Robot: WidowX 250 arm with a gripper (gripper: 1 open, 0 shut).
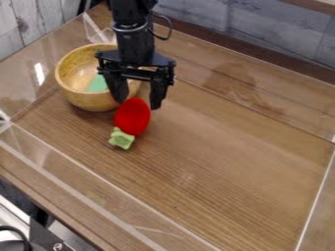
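Note:
A black robot arm reaches in at the top, its open gripper (135,93) low at the right side of a yellow bowl (92,61) holding a green item (105,81). A red object (132,120) sits just below the gripper, outside the bowl, with a pale green piece (121,139) at its lower end. Whether the fingers touch the red object is unclear.
The wooden table (236,147) is bare to the right and in front. Its left edge shows at upper left, with a dark round shape (14,240) at the lower left corner.

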